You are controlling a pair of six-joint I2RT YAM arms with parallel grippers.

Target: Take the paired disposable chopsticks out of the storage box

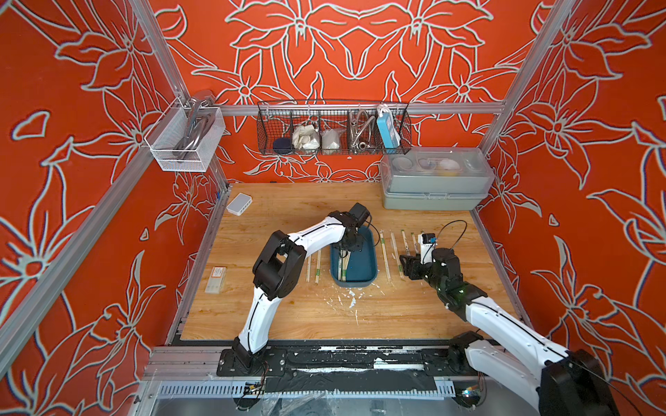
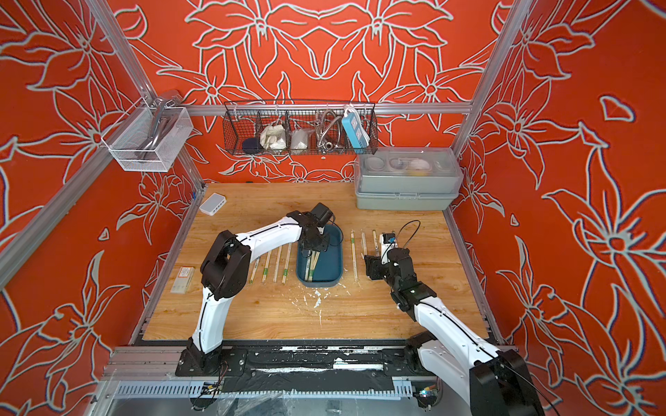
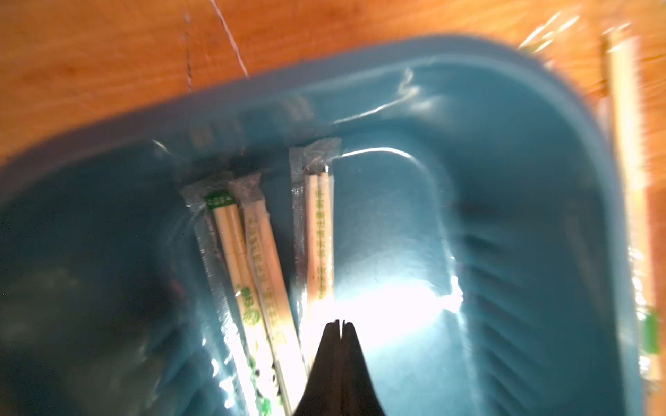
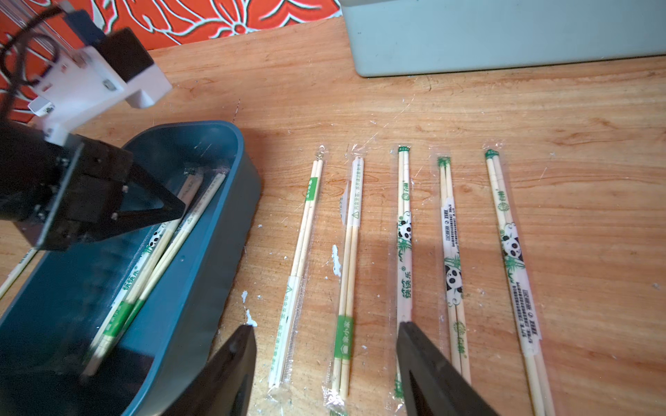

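Inside the blue storage box (image 3: pixel 388 228) lie three paired chopsticks in clear wrappers: a green-capped pair (image 3: pixel 239 260), one touching its right side (image 3: pixel 267 256), and a third pair (image 3: pixel 319 235) slightly apart. My left gripper reaches down into the box, fingertips together over the lower part of these packets; nothing shows between them. From the right wrist view the same left gripper appears right above the packets. Over the table, to the right of the box, my right gripper has its fingers apart and empty, above wrapped chopsticks (image 4: pixel 350 277).
Several wrapped pairs lie in rows on the table either side of the box, among them one at far right (image 4: pixel 517 270). White scraps (image 1: pixel 352 301) litter the wood in front. A lidded grey-green container (image 1: pixel 437 180) stands at the back right.
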